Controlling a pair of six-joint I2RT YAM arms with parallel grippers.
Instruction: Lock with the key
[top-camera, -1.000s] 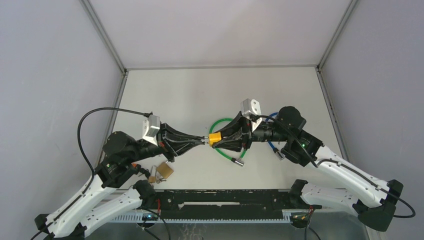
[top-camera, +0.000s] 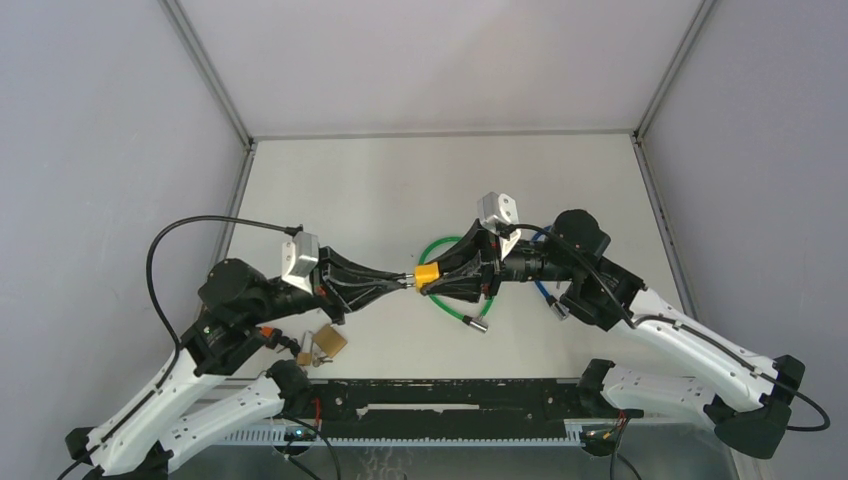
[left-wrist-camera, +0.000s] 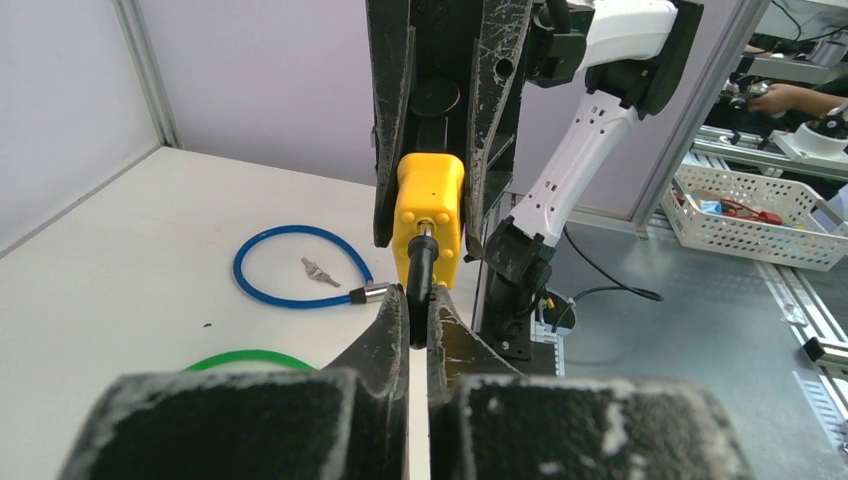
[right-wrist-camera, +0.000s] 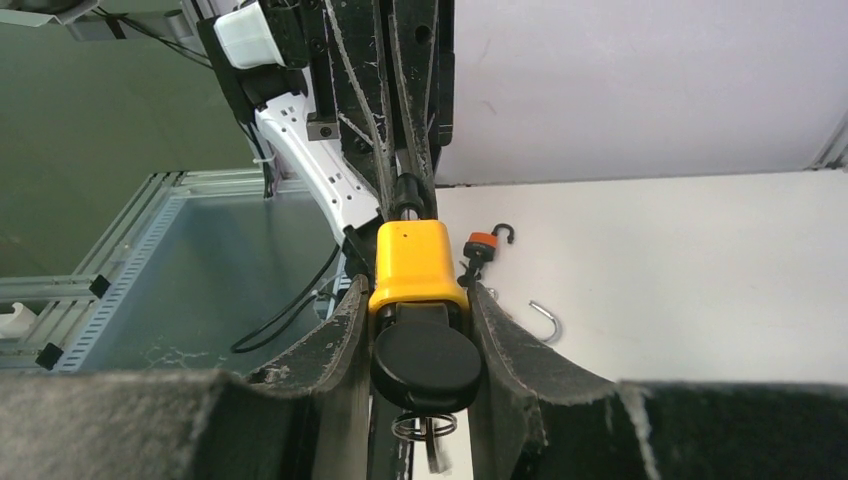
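Note:
A yellow padlock (top-camera: 427, 276) hangs in mid-air between my two grippers, above the table. In the left wrist view, my left gripper is shut on its black-sleeved shackle (left-wrist-camera: 424, 275). The yellow body (left-wrist-camera: 430, 190) sits between the fingers of my right gripper, which lie close along both sides. Whether they press on it is unclear. At the body's near end in the right wrist view is a round black key head (right-wrist-camera: 427, 362), with a metal ring (right-wrist-camera: 424, 427) and something metallic dangling below. The keyhole itself is hidden.
A green cable lock (top-camera: 432, 250) lies beneath the grippers; a blue one (left-wrist-camera: 290, 230) with small keys (left-wrist-camera: 320, 272) lies farther right. Brass padlock (top-camera: 329, 340) and other locks sit near the left front edge. The back of the table is clear.
The padlock and both gripper tips have shifted very slightly left. My left arm has also moved a little; the padlock stays between the grippers throughout.

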